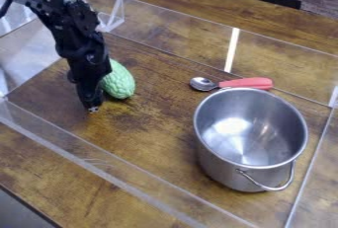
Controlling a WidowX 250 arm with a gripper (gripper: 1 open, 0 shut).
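My black gripper (93,86) is low over the wooden surface at the left, its fingers beside a pale green, striped oval object (117,80). The object is partly hidden behind the gripper; the gripper looks closed on it, though the contact is hard to see. A steel pot (250,133) with a wire handle stands at the right. A spoon with a pink handle (244,83) lies behind the pot.
Clear low plastic walls (145,155) surround the work area. The middle of the wooden surface (158,123) between gripper and pot is clear.
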